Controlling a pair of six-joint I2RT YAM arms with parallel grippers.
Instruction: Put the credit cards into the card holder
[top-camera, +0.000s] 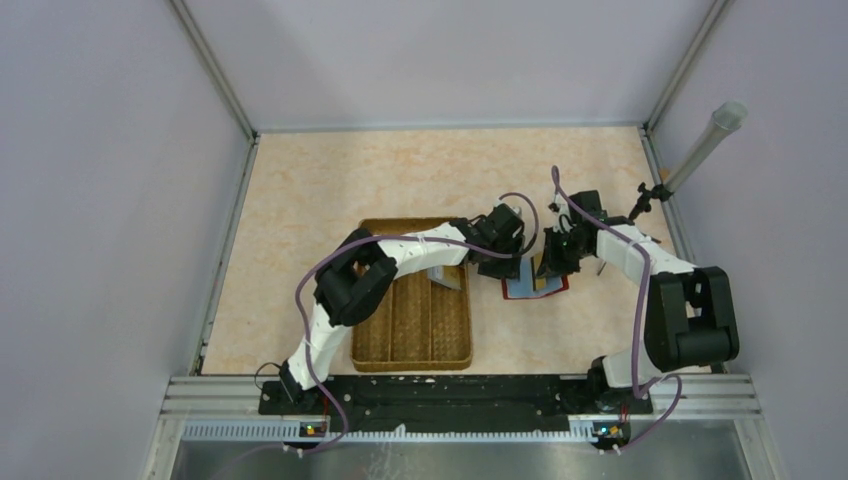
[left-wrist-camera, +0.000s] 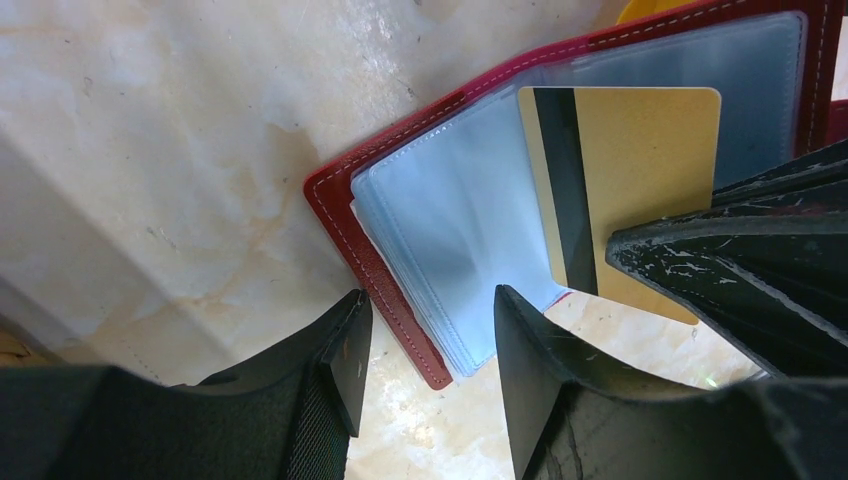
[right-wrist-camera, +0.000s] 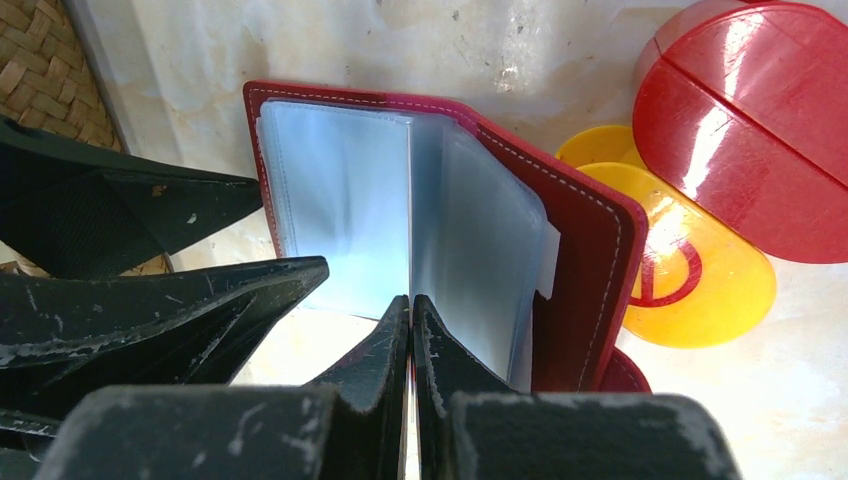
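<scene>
The card holder (left-wrist-camera: 440, 230), dark red with clear bluish sleeves, lies open on the table. A gold card with a black stripe (left-wrist-camera: 640, 180) stands over the sleeves, pinched by my right gripper. In the right wrist view that card shows only as a thin pale edge. My left gripper is part open at the holder's outer end, its fingertips on either side of a sleeve corner. Whether they touch it is hard to tell. In the top view both grippers crowd over the holder (top-camera: 520, 287), beside the gold card (top-camera: 540, 280).
A woven divided basket (top-camera: 411, 366) sits left of the holder, with a card-like item (top-camera: 445, 277) under my left arm. A red and yellow object (right-wrist-camera: 740, 130) is right beside the holder in the right wrist view. The table's back is clear.
</scene>
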